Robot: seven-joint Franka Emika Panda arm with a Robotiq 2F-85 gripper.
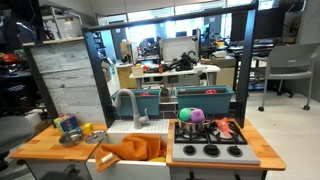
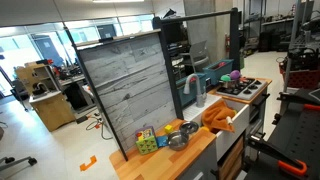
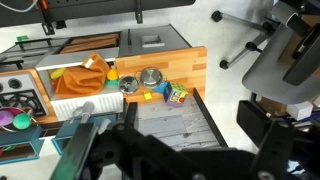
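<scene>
In the wrist view my gripper shows as two dark fingers at the lower edge. They stand well apart, with a grey wood panel visible between them and nothing held. An orange cloth (image 1: 128, 150) is draped over the white sink (image 1: 112, 168). Metal bowls (image 3: 151, 76) sit on the wooden counter, beside a colourful box (image 3: 177, 95). A pot (image 1: 190, 127) on the stove (image 1: 212, 150) holds a purple ball (image 1: 197, 116) and a green ball (image 1: 184, 115). A pinkish thing (image 1: 223, 127) lies by the pot. In the exterior views I cannot make out the gripper.
A grey faucet (image 1: 132, 105) rises behind the sink. Teal bins (image 1: 205, 99) line the counter's back, under a black frame (image 1: 243, 70). The tall grey wood panel (image 2: 127, 85) stands behind the left counter. Bare wood (image 1: 258, 150) shows right of the stove.
</scene>
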